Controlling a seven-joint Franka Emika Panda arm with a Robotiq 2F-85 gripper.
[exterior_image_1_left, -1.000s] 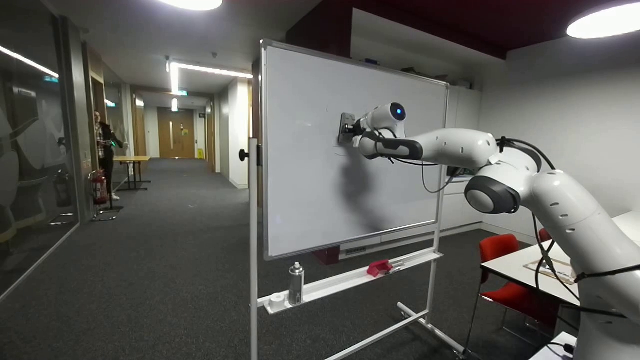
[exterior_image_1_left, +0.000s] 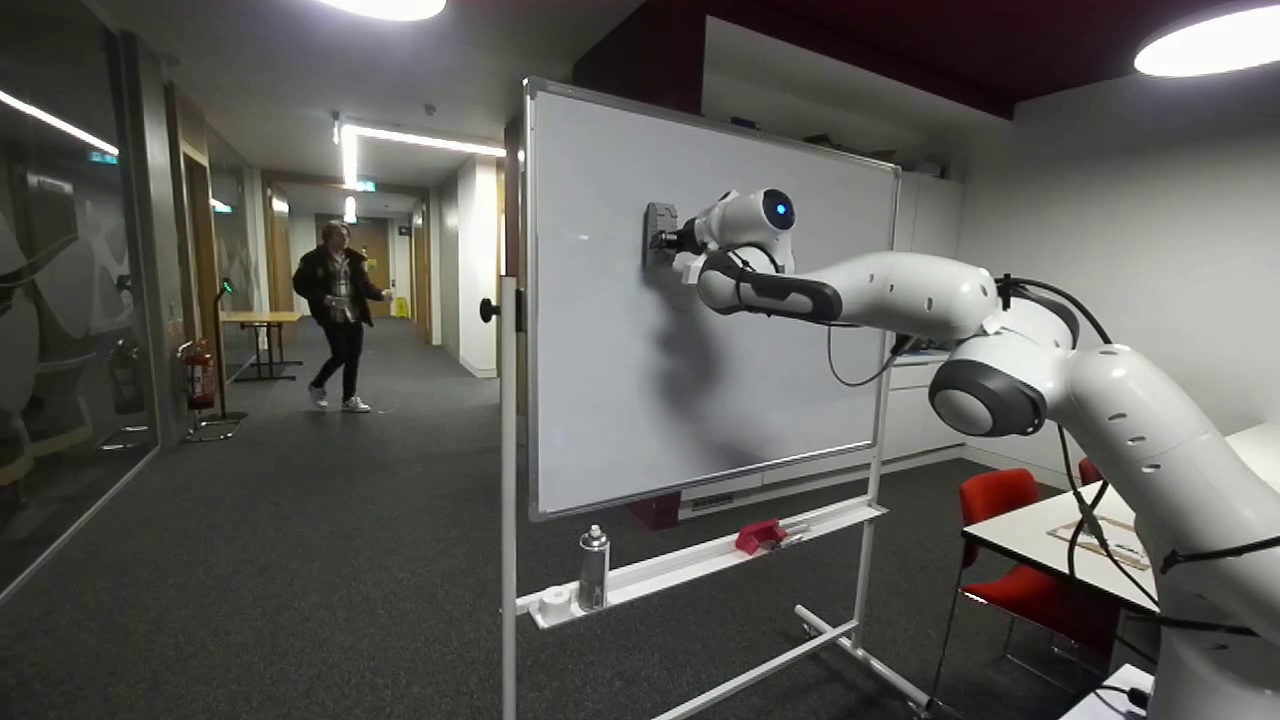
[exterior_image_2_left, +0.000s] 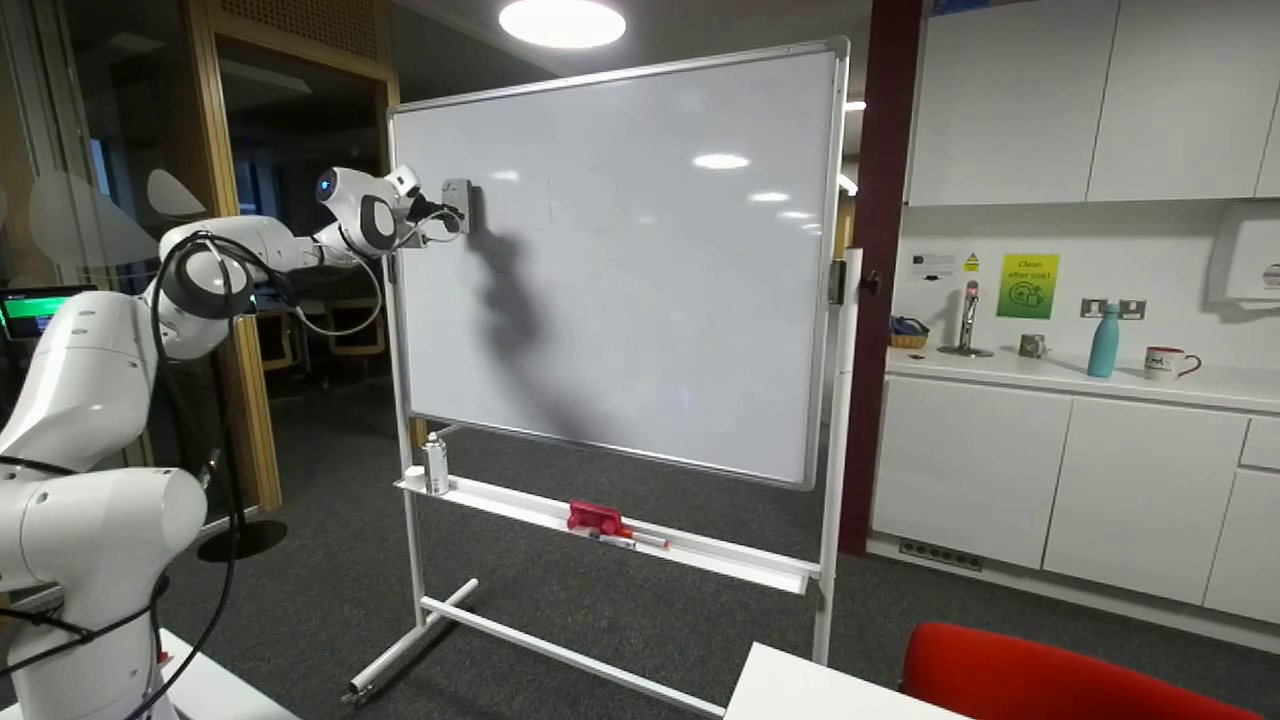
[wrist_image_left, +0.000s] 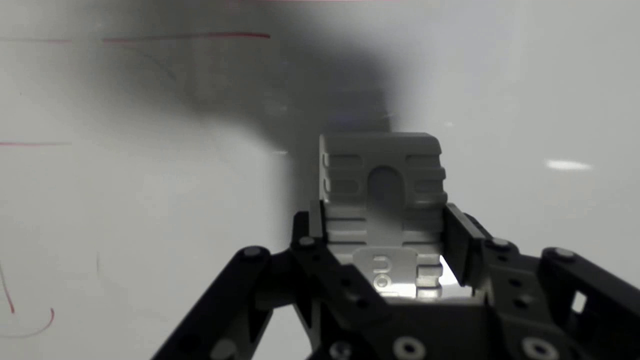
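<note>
A grey board eraser (wrist_image_left: 384, 198) fills the space between the fingers of my gripper, which is shut on it. In both exterior views the eraser (exterior_image_1_left: 656, 235) (exterior_image_2_left: 457, 204) is up against the face of the whiteboard (exterior_image_1_left: 744, 372) (exterior_image_2_left: 648, 300), in its upper part. The wrist view shows faint red pen strokes (wrist_image_left: 240, 35) on the board, above and to the left of the eraser. A short curved red mark (wrist_image_left: 48, 324) lies at lower left there. Whatever is under the eraser is hidden.
On the tray (exterior_image_2_left: 720, 564) below the board are a spray can (exterior_image_2_left: 435, 464), a red holder (exterior_image_2_left: 594, 516) and pens (exterior_image_2_left: 648, 539). A person (exterior_image_1_left: 341, 312) is in the corridor left of the board. A white table (exterior_image_1_left: 1056, 540) and red chair (exterior_image_1_left: 999, 492) are at right.
In exterior view 1 the gripper and eraser have shifted left and slightly up across the board. The person has come out from the left side into the middle of the corridor.
</note>
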